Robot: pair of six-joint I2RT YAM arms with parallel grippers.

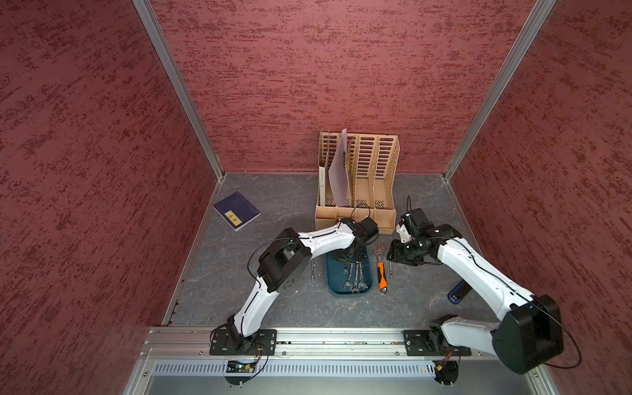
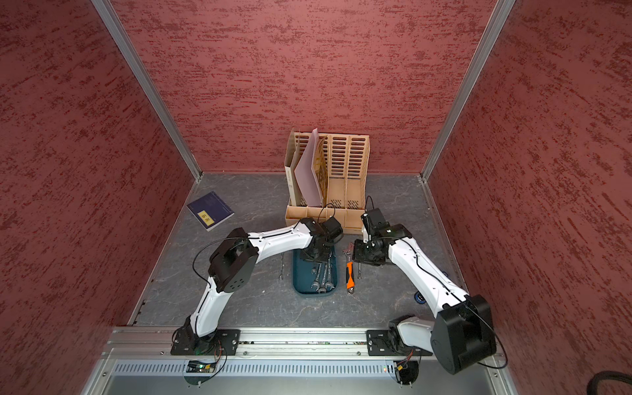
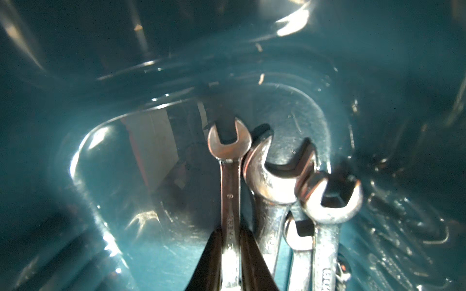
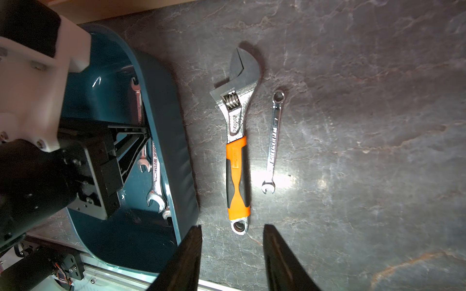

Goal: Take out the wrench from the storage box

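Note:
The teal storage box [image 1: 339,287] holds several silver wrenches. My left gripper is down inside it, its two fingers on either side of a slim open-end wrench [image 3: 230,189]; whether they grip it is unclear. Larger wrenches [image 3: 271,189] lie beside that one. My right gripper hangs open over the table to the right of the box, with nothing in its fingers. Below it on the table lie an orange-handled adjustable wrench [image 4: 237,179] and a small wrench [image 4: 273,140].
A wooden organizer [image 1: 376,187] with boards stands behind the box. A navy book [image 1: 236,209] lies at the back left. A dark blue object [image 1: 459,292] lies at the right front. The table's left side is mostly clear.

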